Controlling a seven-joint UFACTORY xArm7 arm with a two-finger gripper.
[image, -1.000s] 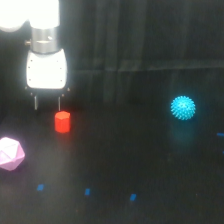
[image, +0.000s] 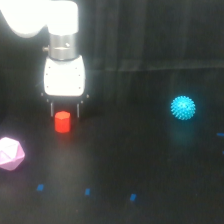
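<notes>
A small red cylinder (image: 62, 123) stands upright on the dark table at the left. My gripper (image: 65, 108), white with thin dark fingers, is just above and behind it in the image. Its fingers are spread to either side of the cylinder's top, with nothing seen held between them. Whether they touch the cylinder cannot be made out. A pink faceted ball (image: 10, 154) lies at the left edge, and a spiky light-blue ball (image: 182, 108) rests far to the right.
Small blue marks (image: 87, 191) dot the front of the dark table (image: 120, 150). Between the cylinder and the blue ball the surface is clear. A dark curtain (image: 140, 50) hangs behind.
My gripper has shifted right and now lines up over the red cylinder. Cylinder and both balls have stayed where they were.
</notes>
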